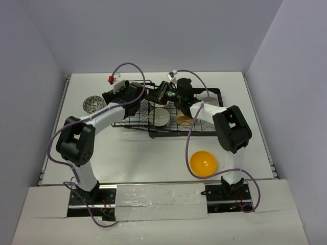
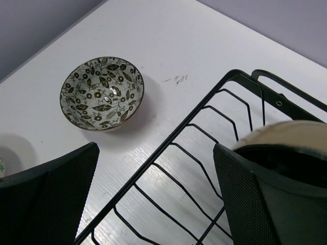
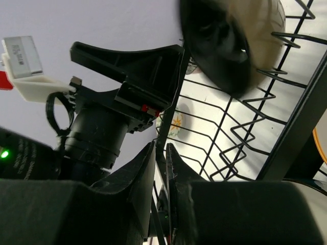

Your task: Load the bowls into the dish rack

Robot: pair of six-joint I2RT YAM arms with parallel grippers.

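Note:
A patterned bowl sits upright on the table, left of the black wire dish rack. My left gripper is open above the rack's left edge, nothing between its fingers. Close by its right finger is a beige bowl with a dark inside; whether they touch, I cannot tell. That same bowl is blurred at the top of the right wrist view. My right gripper is shut over the rack, nothing showing between its tips. A white bowl stands in the rack; a yellow bowl lies front right.
Another flower-patterned piece rests on the table beyond the rack wires, mostly hidden. The arms come close together over the rack, covering part of it from above. The front middle of the white table is clear.

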